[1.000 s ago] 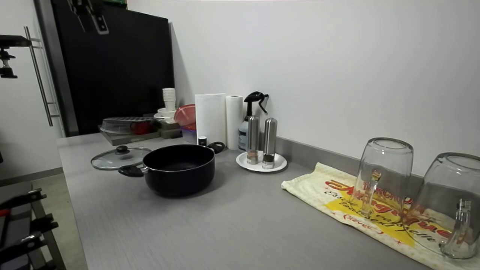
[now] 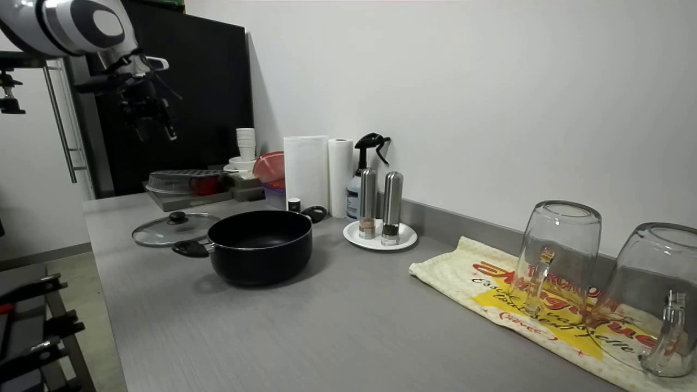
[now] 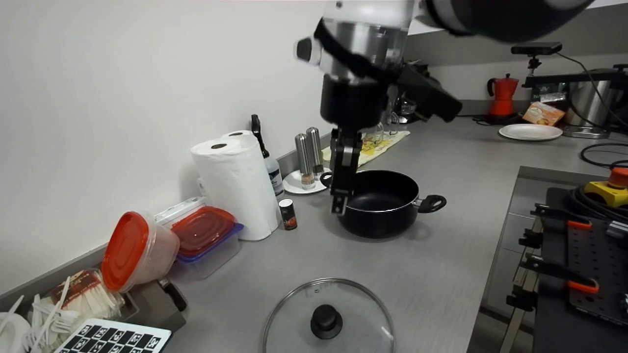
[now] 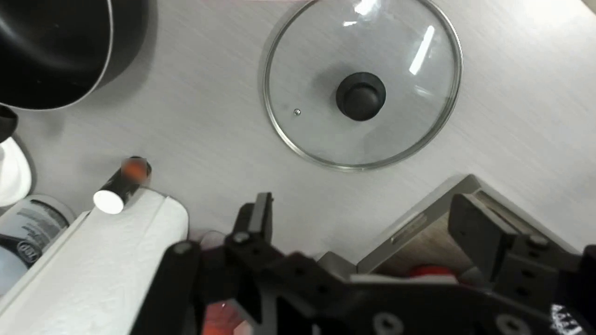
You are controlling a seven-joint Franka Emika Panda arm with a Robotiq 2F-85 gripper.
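My gripper stands open, its two fingers (image 4: 260, 217) wide apart with nothing between them. It hangs in the air well above the counter, near the far left in exterior view 1. A round glass lid (image 4: 313, 134) with a metal rim and a black knob (image 4: 362, 97) lies flat on the counter, ahead of the fingers in the wrist view. Beside the lid stands a black two-handled pot (image 2: 261, 255), uncovered and empty as far as shows. Only part of the pot is in the wrist view.
Paper towel rolls (image 3: 235, 182), a small dark spice jar (image 3: 288, 214) and a plate with two steel mills (image 2: 380, 243) line the wall. Plastic tubs (image 3: 203, 253) and a grey tray (image 4: 413, 223) crowd the back end. Glass jugs (image 2: 555, 261) rest on a cloth; the counter's front is clear.
My gripper has come down in exterior view 1, and more of the arm now shows at the upper left. Pot, lid and the other things stay where they were.
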